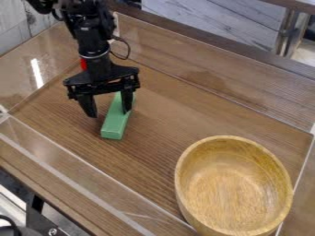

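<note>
The black gripper [109,103] reaches down from the top left, open, its right finger over the upper part of a long green block [116,124] lying on the wooden surface, its left finger off to the left of it. Whether the fingers touch the block cannot be told. A small red object [84,65] is partly visible behind the arm.
A large yellow bowl [233,184] sits at the front right. The middle and upper right of the wooden surface [204,83] are clear. Raised edges run along the far left and top right.
</note>
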